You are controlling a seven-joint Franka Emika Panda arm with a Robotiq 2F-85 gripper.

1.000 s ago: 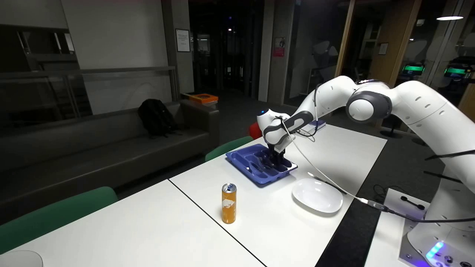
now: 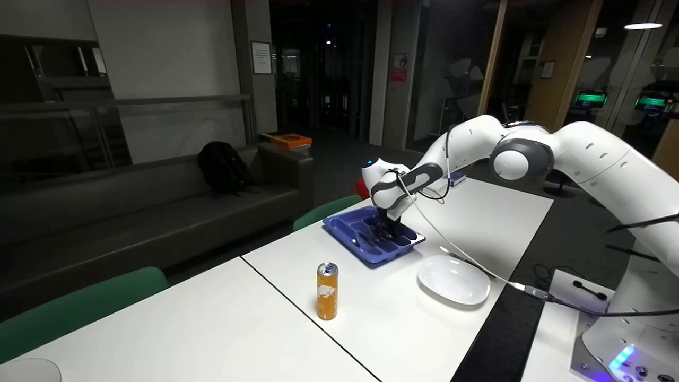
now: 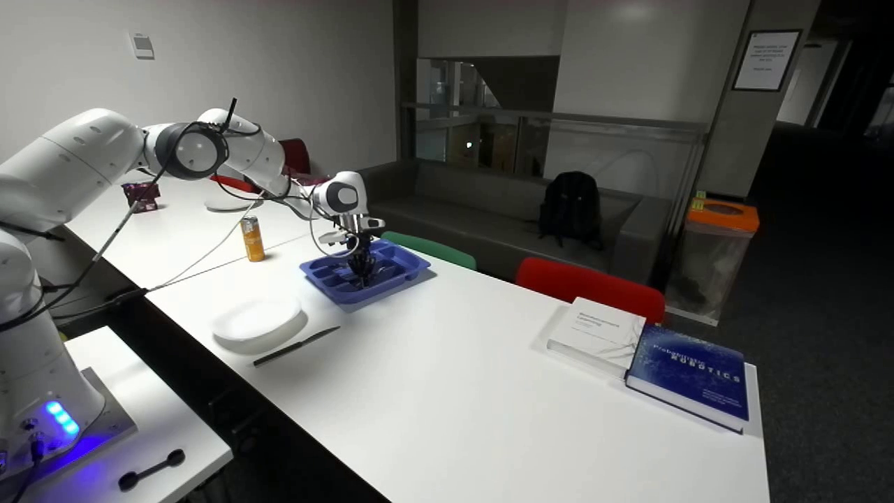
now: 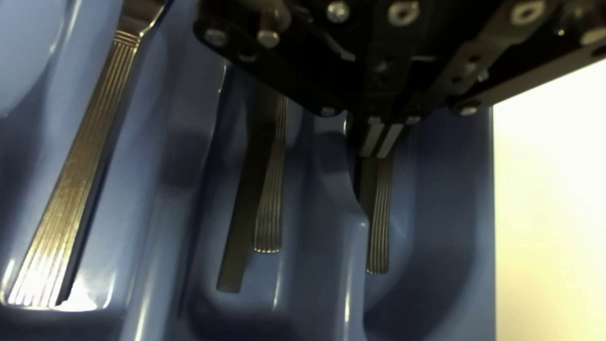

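Observation:
A blue cutlery tray (image 2: pixel 373 258) lies on the white table, its compartments holding metal cutlery. My gripper is shut, fingers pointing down at the right-hand compartments in the wrist view; I see nothing between the fingertips. Just under them runs a ridged handle (image 4: pixel 380 227), its upper part hidden by the fingers. In the compartment to the left lie another ridged handle (image 4: pixel 269 210) and a dark flat handle (image 4: pixel 234 255). A wider ridged handle (image 4: pixel 76 187) rests farther left. From outside, the dark gripper (image 3: pixel 362 275) reaches down into the tray.
A white plate (image 2: pixel 453 280) and a black-handled knife (image 3: pixel 295 346) lie on the table beside the tray. An orange can (image 2: pixel 327 292) stands upright nearby. At one end are a white book (image 3: pixel 596 332) and a blue book (image 3: pixel 689 374). Much of the tabletop between is clear.
In exterior view 1 the arm and gripper have shifted slightly left over the tray. The tray, can and plate stay where they were.

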